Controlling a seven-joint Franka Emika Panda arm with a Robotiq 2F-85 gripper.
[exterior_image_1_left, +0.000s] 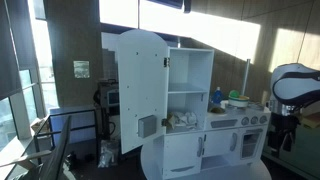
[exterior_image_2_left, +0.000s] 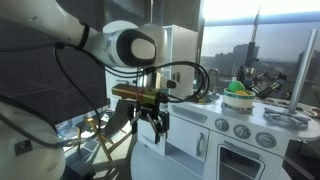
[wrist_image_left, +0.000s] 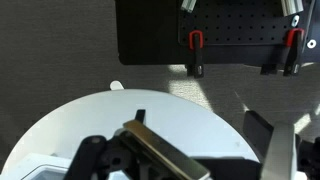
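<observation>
My gripper hangs in front of the white play kitchen, clear of its counter. In the wrist view the fingers stand wide apart, with nothing visible between them, over a white rounded surface and the dark floor. The play kitchen has a tall cabinet whose white door is swung wide. On its shelf level lies a pale, crumpled item, too small to make out. On the counter sits a colourful bowl with green and yellow things in it.
Oven knobs line the front of the kitchen. A grey faucet rises at its right. A dark perforated plate with red-and-black clamps lies at the top of the wrist view. Dark floor is open beside it.
</observation>
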